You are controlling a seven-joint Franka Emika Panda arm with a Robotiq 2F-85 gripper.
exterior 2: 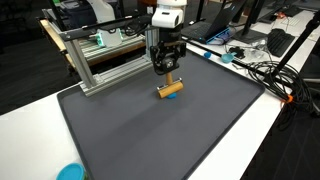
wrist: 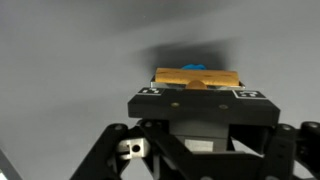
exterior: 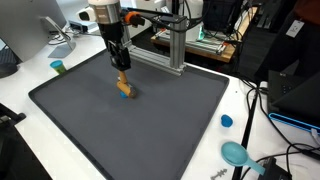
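A wooden mallet-like tool (exterior 2: 171, 90), orange-tan with a cylindrical head and a short upright handle, is held under my gripper (exterior: 121, 69). The fingers are closed around the handle, and the head hangs at the bottom, close to the dark table. In the wrist view, the head (wrist: 197, 76) lies crosswise just beyond the fingers. Right beside or beneath it a small blue object (wrist: 194, 67) shows, mostly covered by the head. Whether the head touches the blue object or the table, I cannot tell.
The dark grey table (exterior: 160, 125) is otherwise clear around the tool. A blue lid-like piece (exterior: 227, 121) and a teal round scoop (exterior: 236, 153) sit off its right side. A green container (exterior: 58, 67) stands beyond the far left edge. A metal rail (exterior 2: 111, 77) borders the table.
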